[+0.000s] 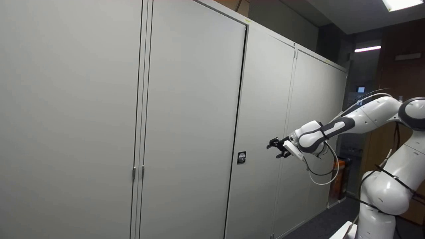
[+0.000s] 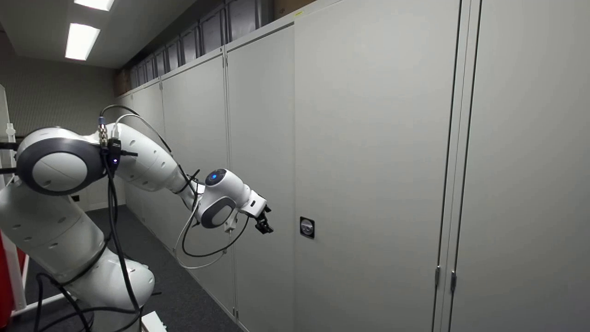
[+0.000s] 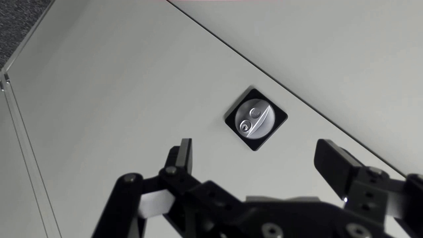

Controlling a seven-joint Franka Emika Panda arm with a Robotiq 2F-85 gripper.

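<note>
A round silver knob with a keyhole sits in a black square plate on a tall grey cabinet door. In exterior view 1 the same knob lies to the left of my gripper; in exterior view 2 the knob is to its right. My gripper stands open in the wrist view, its fingers wide apart and nothing between them. The knob shows beyond the fingertips, apart from them. The door seam runs closed just beside the knob.
Grey cabinets form a long flat wall with closed doors. Hinges show at a seam on the left. Loose cables hang below my wrist. Dark carpet lies clear along the cabinets, and an orange bin stands past their far end.
</note>
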